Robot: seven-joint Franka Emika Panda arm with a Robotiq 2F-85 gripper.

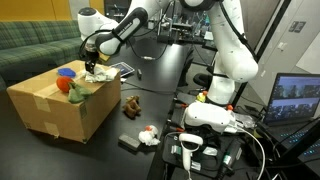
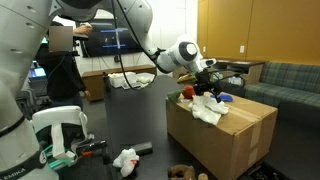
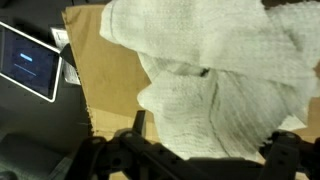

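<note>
A crumpled white cloth (image 1: 101, 73) lies on top of the cardboard box (image 1: 50, 110). In exterior view 2 the cloth (image 2: 208, 109) hangs partly over the box's edge. My gripper is open above it, its dark fingers (image 3: 131, 143) apart along the bottom of the wrist view, with cloth visible below and between them. In that view the cloth (image 3: 205, 80) fills much of the frame, and whether the fingers touch it I cannot tell.
The box top also bears a blue item (image 1: 66, 72), a red item (image 1: 64, 84) and a green cloth-like item (image 1: 78, 93). A tablet (image 3: 27, 60) lies beside the box. A brown toy (image 1: 132, 107) and a white-and-red object (image 1: 149, 135) are on the dark surface.
</note>
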